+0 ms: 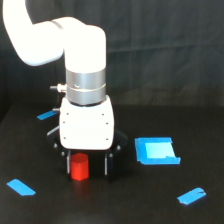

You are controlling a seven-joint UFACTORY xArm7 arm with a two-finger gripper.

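Note:
A small red cube (79, 167) rests on the dark table below the white arm, its top visible just below the white hand. Directly above it hangs my gripper (86, 168), pointing down, with one dark finger on each side of the cube. The fingers look spread, and a dark gap shows between the cube and the right finger (106, 163). On the left, the cube sits close to the other finger; whether they touch is hard to tell against the dark background.
A blue-taped square with a pale centre (157, 151) lies to the right of the gripper. Strips of blue tape mark the table at front left (20, 187), front right (191, 196) and back left (47, 115). The table between these marks looks clear.

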